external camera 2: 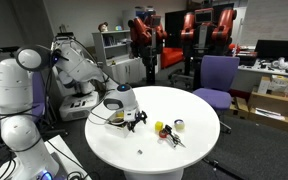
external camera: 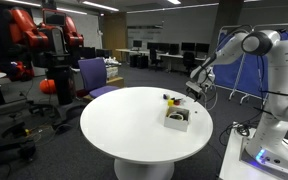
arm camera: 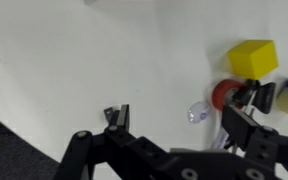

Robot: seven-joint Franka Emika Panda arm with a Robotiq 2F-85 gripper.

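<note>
My gripper stands open above the table, with nothing held between its fingers. Exterior view 1 has the gripper (external camera: 192, 94) at the table's far right side. In the wrist view, a yellow block (arm camera: 252, 58) lies to the upper right. Beside it are a red round item (arm camera: 224, 93) and dark tool-like pieces (arm camera: 263, 97), partly covered by the right finger. A small clear oval item (arm camera: 198, 112) shows between the fingers, on the table below. Near the left fingertip lies a small black object (arm camera: 109, 113).
An open grey box (external camera: 177, 118) with pale contents stands on the round white table (external camera: 109, 118). Close to the yellow block sits a white-and-yellow roll-like item (external camera 2: 179, 125). The table's left half in exterior view 1 is clear.
</note>
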